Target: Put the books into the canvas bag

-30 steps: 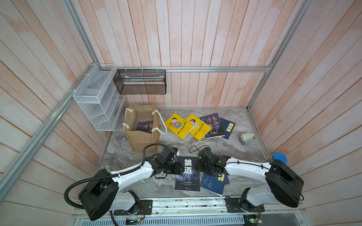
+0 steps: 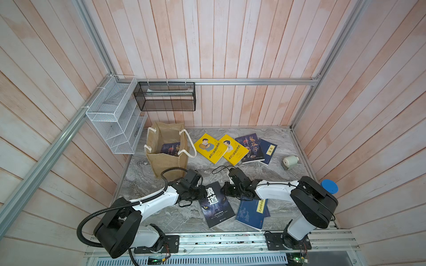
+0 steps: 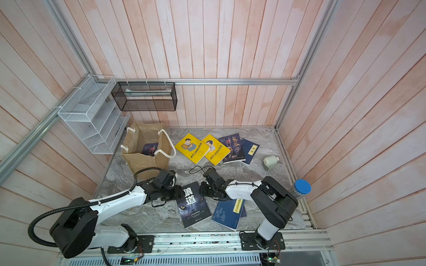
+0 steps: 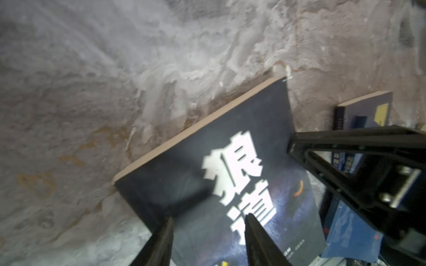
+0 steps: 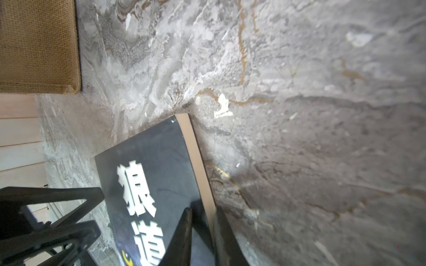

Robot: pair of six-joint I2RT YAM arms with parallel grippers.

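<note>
The dark wolf-cover book (image 2: 218, 210) lies flat on the table at front centre, turned at an angle. My left gripper (image 2: 204, 192) is at its upper left edge; in the left wrist view its fingers (image 4: 159, 243) stand well apart above the cover. At the opposite edge is my right gripper (image 2: 225, 190). Its fingers (image 5: 182, 237) are only a little apart, near the book's pale page edge (image 5: 197, 159); whether they touch it is unclear. The canvas bag (image 2: 167, 165) stands open at the back left, a dark book (image 2: 170, 149) inside.
Two yellow books (image 2: 210, 148) overlap at the back, beside a dark book (image 2: 251, 148) and a blue one (image 2: 268, 151). A blue book (image 2: 248, 215) with another partly under it lies below my right arm. A pale roll (image 2: 290, 162) stands at the right.
The wolf-cover book has turned, its top swinging left. My right gripper has moved left along with that side. My left gripper has moved a little to the left.
</note>
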